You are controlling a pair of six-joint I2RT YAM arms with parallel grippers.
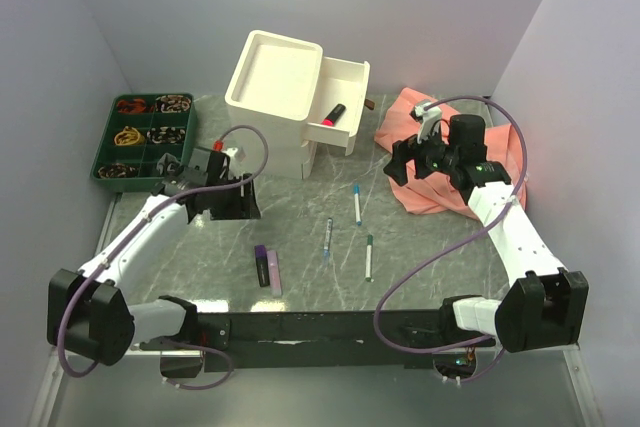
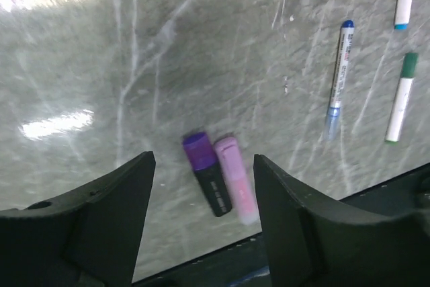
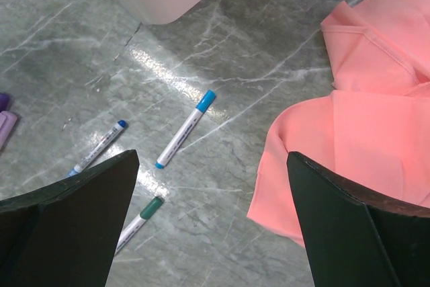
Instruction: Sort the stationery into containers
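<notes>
A black marker with a purple cap point(image 2: 210, 178) and a pink highlighter point(image 2: 236, 178) lie side by side near the table's front edge. Above and behind them is my left gripper point(image 1: 236, 213), its fingers apart with nothing between them. Three slim pens lie mid-table: a blue-capped white one point(image 3: 185, 130), a clear-tipped blue one point(image 3: 98, 148) and a green-capped one point(image 3: 139, 225). Inside the open drawer point(image 1: 346, 77) of the white box rests a red and black marker point(image 1: 334, 115). Over the pink cloth's left side my right gripper point(image 1: 396, 171) hangs open and empty.
The white box point(image 1: 272, 77) stands at the back, drawer pulled out to the right. A green compartment tray point(image 1: 103, 160) with coiled cords sits at the left. The rumpled pink cloth point(image 1: 508, 152) covers the back right. Bare tabletop point(image 1: 300, 207) lies in between.
</notes>
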